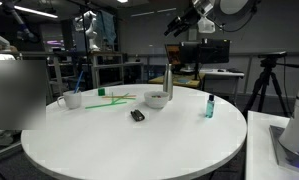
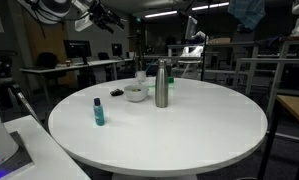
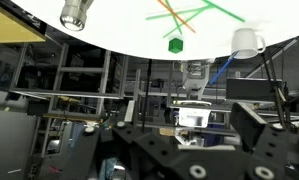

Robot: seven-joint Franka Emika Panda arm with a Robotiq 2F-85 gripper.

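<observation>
High above the round white table (image 1: 99, 145), the arm's gripper (image 1: 173, 28) hangs at upper right in exterior view 1, clear of everything on the table. Dark finger parts stand apart along the bottom of the wrist view, and nothing shows between them, so it looks open. On the table are a grey metal flask (image 2: 162, 86), a white bowl (image 2: 137, 94), a small blue bottle (image 1: 210, 106) and a black object (image 1: 137, 115). Farther left stand a white mug (image 3: 248, 42) with something blue in it and a green block (image 3: 175, 45).
Several thin coloured sticks (image 3: 194, 15) lie between the mug and the bowl. A grey panel (image 1: 19, 95) covers the left of exterior view 1. Open table surface stretches across the front.
</observation>
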